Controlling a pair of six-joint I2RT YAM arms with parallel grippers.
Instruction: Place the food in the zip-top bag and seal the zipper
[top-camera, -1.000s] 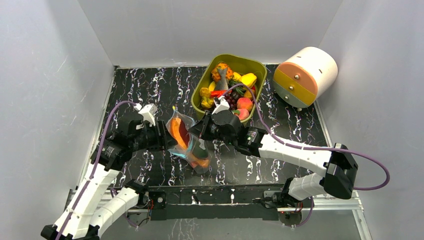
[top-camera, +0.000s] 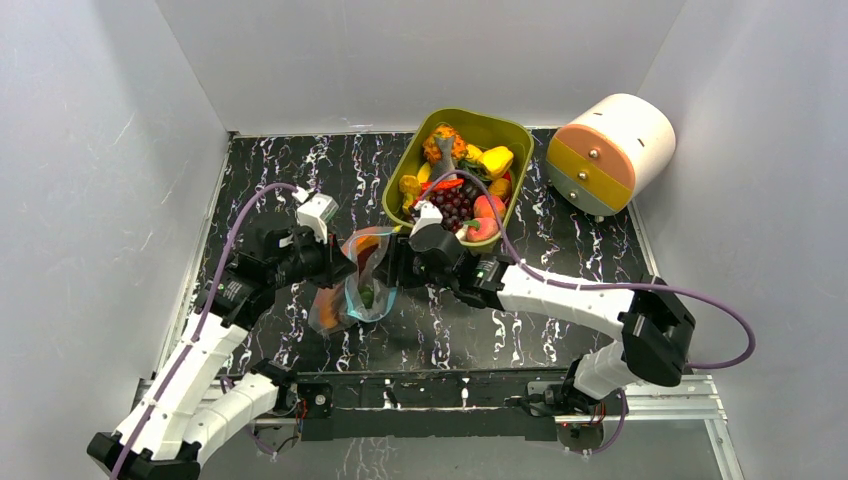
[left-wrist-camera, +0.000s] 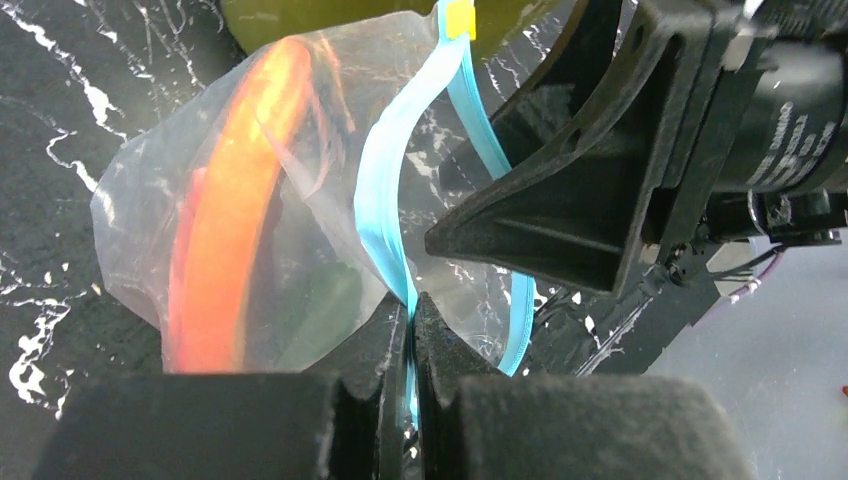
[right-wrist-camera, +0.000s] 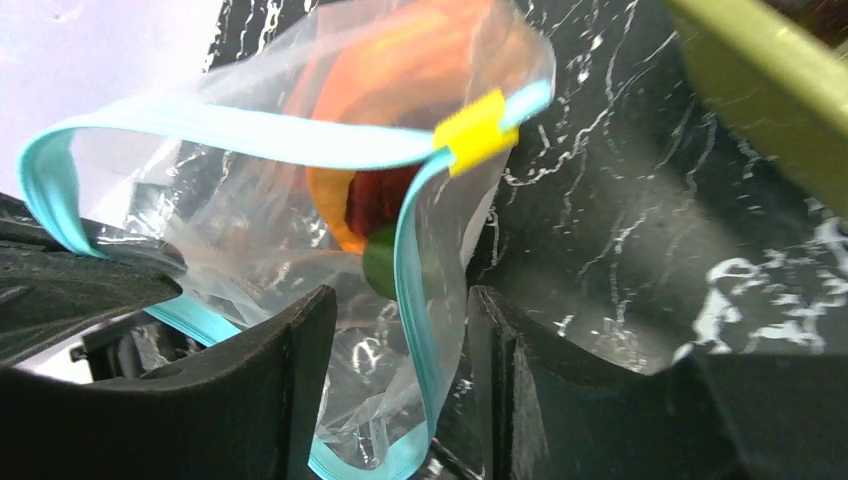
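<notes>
A clear bag (top-camera: 329, 316) with a light blue zipper rim (left-wrist-camera: 380, 190) hangs between my grippers, mouth spread. Through its film show a long orange food piece (left-wrist-camera: 240, 190), a dark green one (right-wrist-camera: 380, 262) and a dark red one (right-wrist-camera: 378, 205). A yellow slider (right-wrist-camera: 474, 131) sits at one end of the zipper. My left gripper is shut on the rim, the strip pinched between its tips. Around the opposite rim stands my right gripper, its fingers parted, with the blue strip passing between them without being gripped.
An olive-green bin (top-camera: 515, 135) full of play fruit and vegetables stands just behind the bag. A white drum-shaped box with coloured drawers (top-camera: 612, 150) sits at the back right. Bare black marbled counter (top-camera: 480, 330) lies at the front right.
The bag's body has swung from lower right to lower left and its mouth has spread. My left gripper has closed from open and shifted right; the right one's fingers have parted.
</notes>
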